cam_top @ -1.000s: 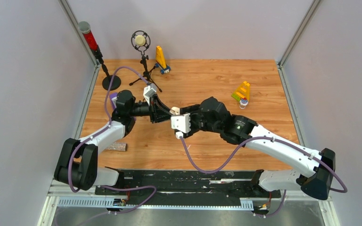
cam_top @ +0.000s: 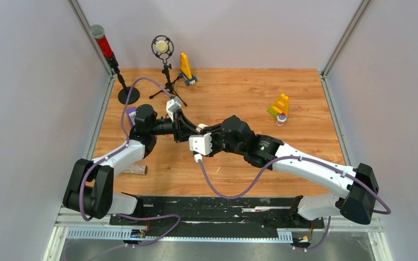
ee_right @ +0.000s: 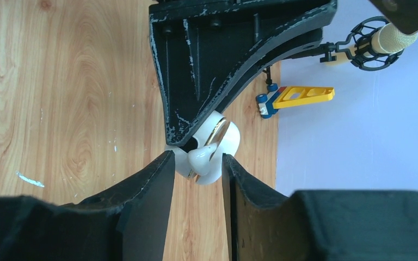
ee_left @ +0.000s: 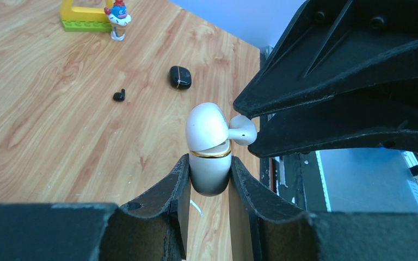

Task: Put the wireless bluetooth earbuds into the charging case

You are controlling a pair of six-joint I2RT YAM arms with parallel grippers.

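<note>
A white charging case [ee_left: 209,176] with a gold band is gripped in my left gripper, clear of the table, its lid raised partway. One white earbud [ee_left: 243,130] sits at the case opening, its bulb sticking out to the side. How deep its stem goes I cannot tell. In the right wrist view my right gripper is part open; its fingertips flank the earbud [ee_right: 201,159] with gaps showing on both sides. From the top view, both grippers meet over the left-middle of the table and mostly cover the white case.
On the table lie a black case [ee_left: 180,77] and a black earbud [ee_left: 119,95]. Yellow toy pieces [cam_top: 281,104] and a small figurine [cam_top: 281,119] stand at the right. A round microphone stand [cam_top: 167,81] and a red microphone [cam_top: 108,51] occupy the back left. The table's right half is largely clear.
My right arm has shifted left and slightly down in the top view, bringing its gripper closer to the case. The left arm has stayed put.
</note>
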